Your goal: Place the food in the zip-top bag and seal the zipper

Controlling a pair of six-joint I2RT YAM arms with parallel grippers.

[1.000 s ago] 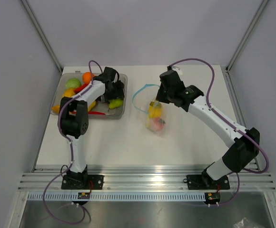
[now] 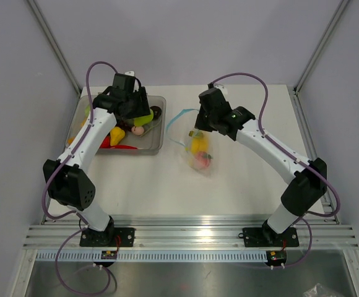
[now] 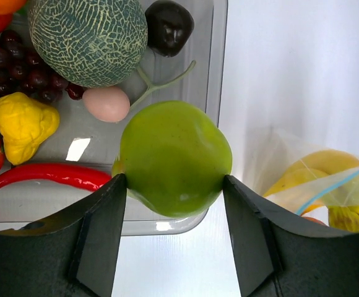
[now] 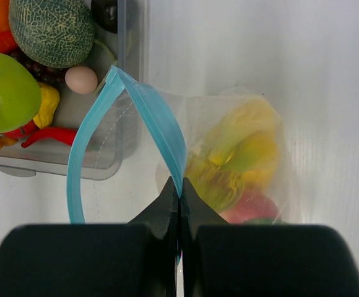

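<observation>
My left gripper is shut on a green fruit (image 3: 174, 148), held above the food tray (image 2: 151, 145) near its right side. The clear zip bag (image 2: 192, 161) with a blue zipper strip (image 4: 93, 114) stands right of the tray, holding yellow fruit (image 4: 254, 154) and a pinkish-red item (image 4: 250, 205). My right gripper is shut on the bag's rim at the zipper, holding the mouth open in a loop.
The tray holds a melon (image 3: 86, 40), a dark plum-like item (image 3: 169, 26), grapes (image 3: 25, 74), an egg (image 3: 105, 104), a yellow pepper (image 3: 25, 127) and a red chili (image 3: 68, 176). The table is clear right of and below the bag.
My left arm has risen out of the tray with the green fruit and moved toward the front. The right arm has shifted slightly left, the bag with it.
</observation>
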